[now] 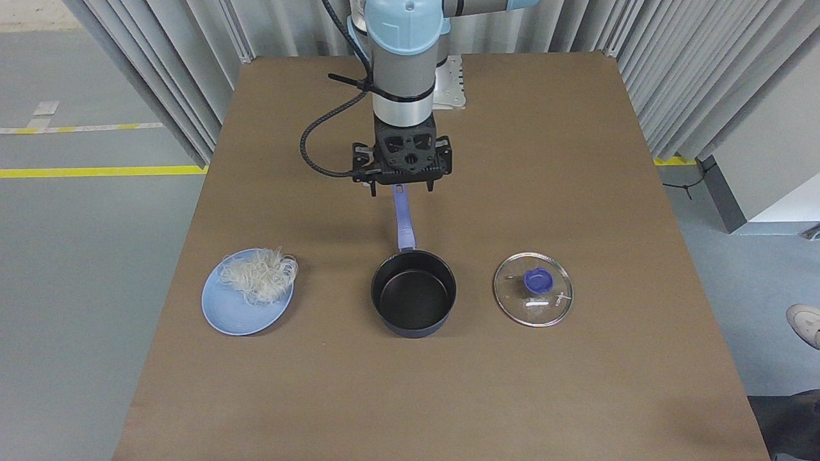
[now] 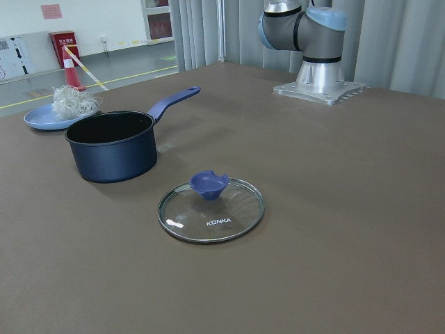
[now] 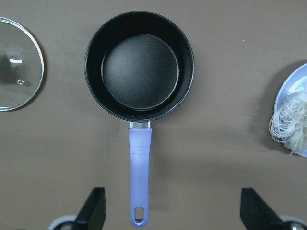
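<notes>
A dark saucepan (image 1: 413, 296) with a lilac handle (image 3: 139, 172) sits mid-table. A glass lid (image 1: 533, 303) with a blue knob (image 2: 208, 182) lies beside it, on the right in the front view. A light blue plate (image 1: 230, 311) holds white noodle-like strands (image 3: 292, 120) on the other side. My gripper (image 1: 401, 187) is above the far end of the pan handle; in the wrist view its two fingers stand wide apart, either side of the handle, with nothing held.
The brown table (image 1: 430, 392) is clear in front of the three items. The robot's base plate (image 2: 318, 94) stands at the back edge, with grey curtains behind.
</notes>
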